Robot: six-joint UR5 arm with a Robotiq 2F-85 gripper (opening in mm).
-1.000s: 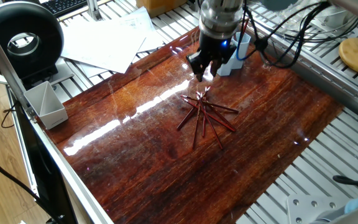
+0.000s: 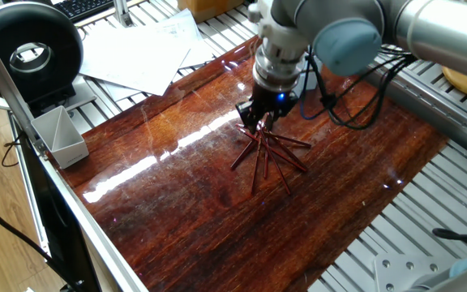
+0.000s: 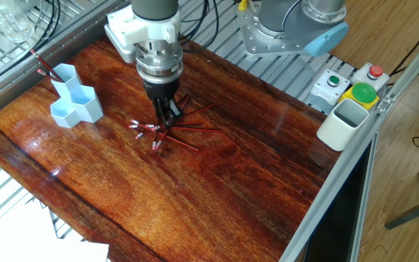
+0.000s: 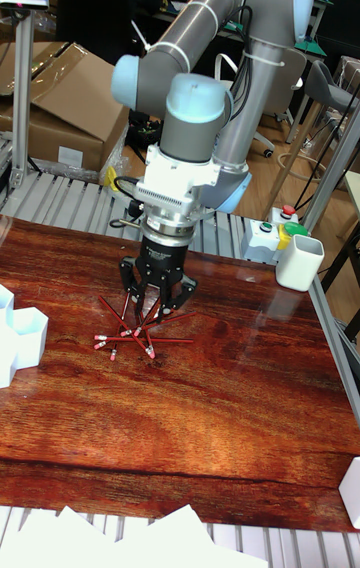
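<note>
Several thin dark-red sticks (image 2: 280, 173) with pale tips lie crossed in a loose pile on the glossy wooden board (image 2: 193, 235). They also show in the second view, where the stick ends (image 3: 202, 130) fan out over the wood. Right above the crossing point, my black gripper (image 4: 151, 316) points down, its fingers spread apart and their tips low among or just over the sticks. I see no stick clearly clamped. A pale-blue holder of joined hexagonal cups (image 3: 90, 103) stands on the board, with red sticks (image 3: 44, 61) leaning from its rear cup.
A white square cup (image 3: 338, 129) stands near buttons, including a green one (image 3: 364, 92), at the board's edge. White paper sheets (image 2: 132, 57) and a small white box (image 2: 62, 139) lie by another edge. Much of the board around the pile is bare.
My gripper has come down and moved toward the pile, reaching the sticks' crossing point. The holder behind it is now mostly covered by the arm. The sticks look unmoved.
</note>
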